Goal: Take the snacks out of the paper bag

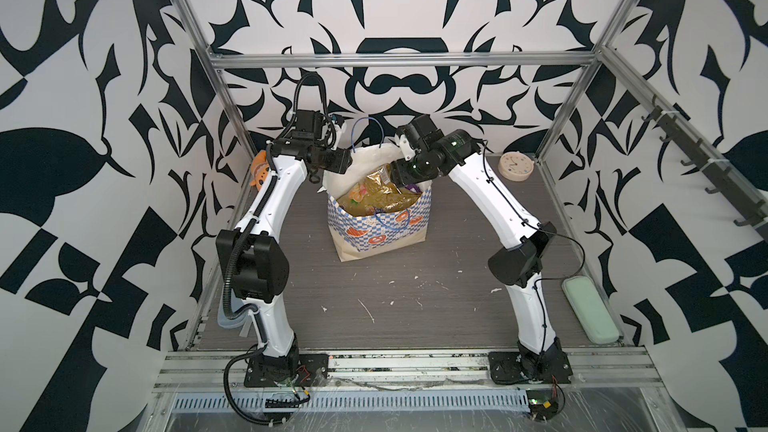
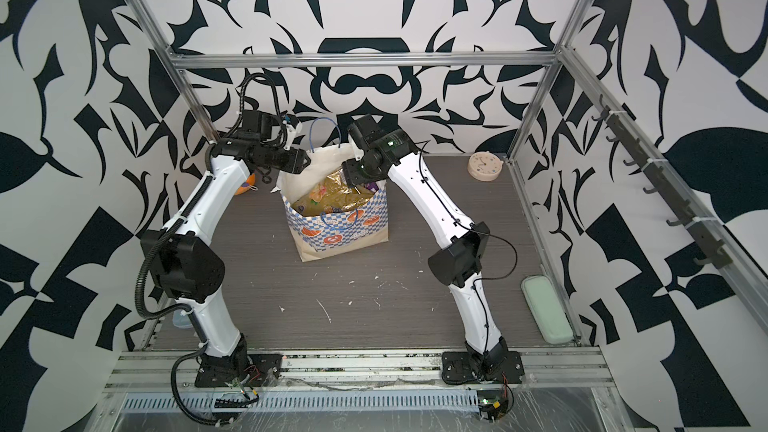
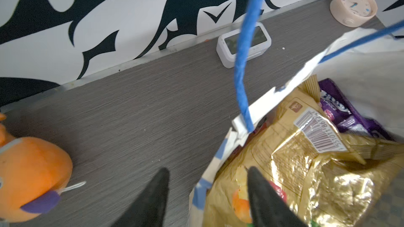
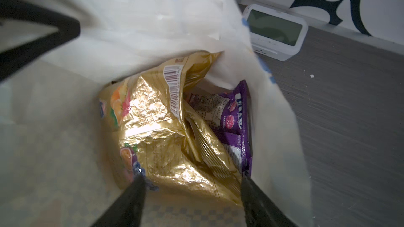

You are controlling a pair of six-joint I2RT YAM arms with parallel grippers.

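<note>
A checkered paper bag (image 1: pixel 376 236) with blue handles stands mid-table. Inside are a large gold snack pack (image 4: pixel 151 126) and, beside it, a purple pack (image 4: pixel 227 113). My left gripper is over the bag's left rim, its fingers open and apart, with the rim and gold pack seen beyond them. My right gripper is at the bag's mouth on the right, fingers open on either side of the view of the gold pack, which lies in the bag beyond them.
An orange plush toy (image 3: pixel 33 172) lies at left. A white digital clock (image 3: pixel 244 46) and a pink round clock (image 3: pixel 353 6) stand at the back. A green case (image 1: pixel 590 309) lies at right front. The front middle is clear.
</note>
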